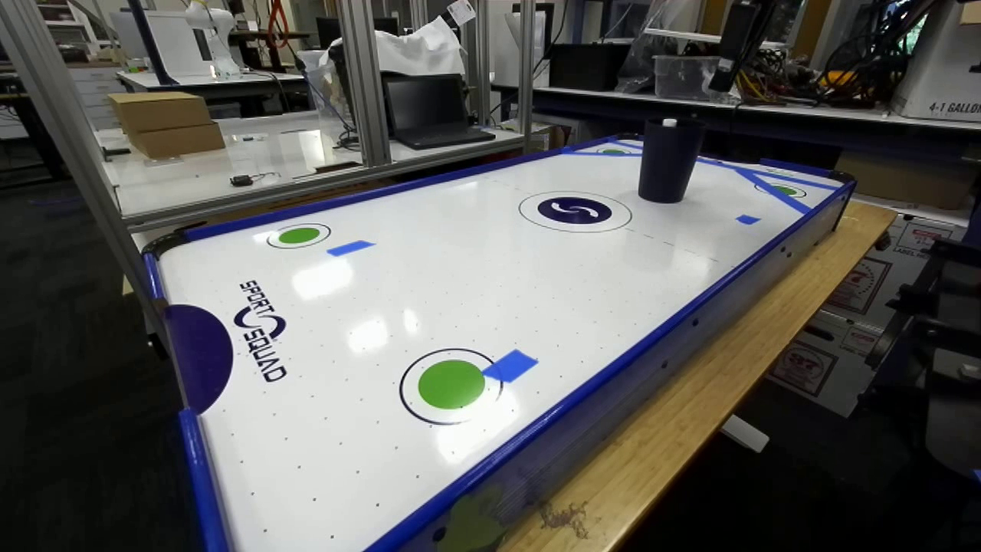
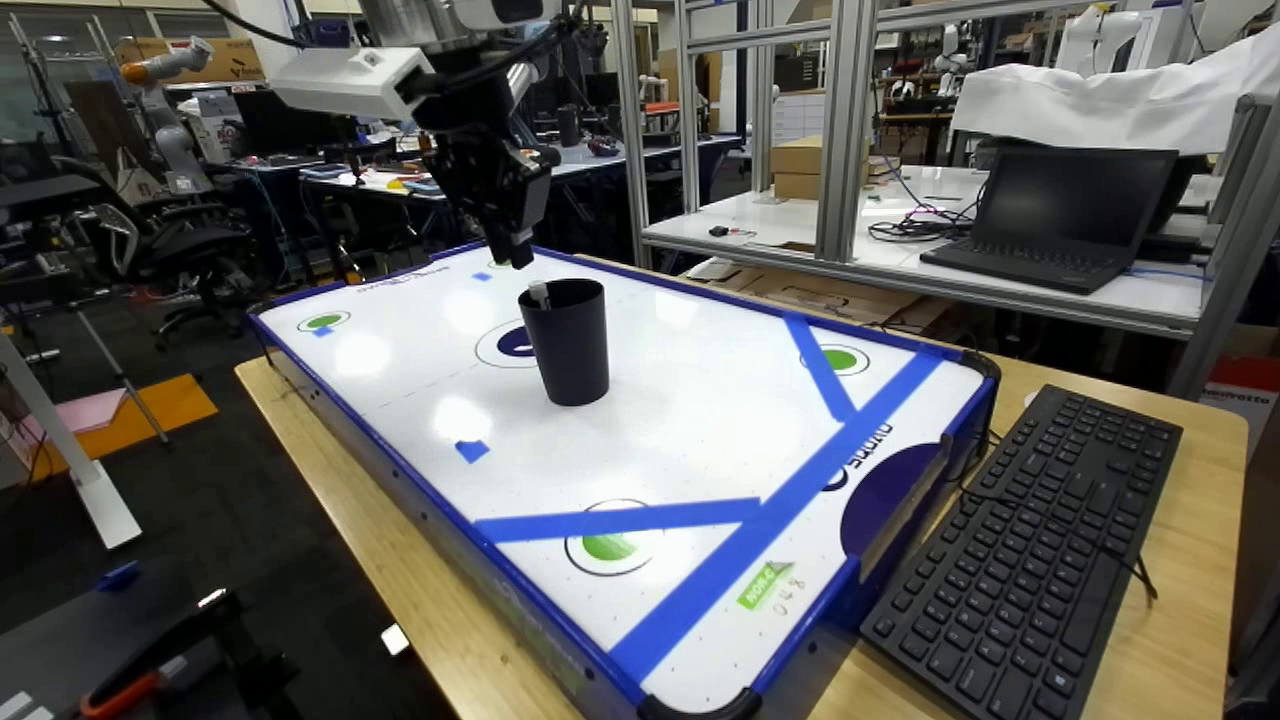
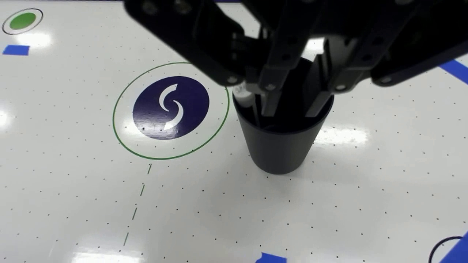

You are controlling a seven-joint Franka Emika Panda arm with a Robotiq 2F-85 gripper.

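A dark, tapered cup (image 1: 669, 161) stands upright on the white air hockey table, just off its centre circle. A white-ended object, perhaps a marker (image 2: 540, 295), pokes up at the cup's rim; the rest of it is hidden inside. My gripper (image 2: 516, 248) hangs above the cup. In the wrist view the gripper is part open, and its fingers (image 3: 270, 103) stand apart with nothing seen between them. The white end (image 3: 242, 94) shows to the left of both fingertips, outside the gap, partly covered by the gripper's linkage.
Blue rails (image 1: 634, 345) edge the table, and its surface around the cup is clear apart from flat tape. A black keyboard (image 2: 1032, 540) lies beyond the table's end. Metal posts (image 2: 845, 132) and a shelf with a laptop (image 2: 1062, 210) stand along one side.
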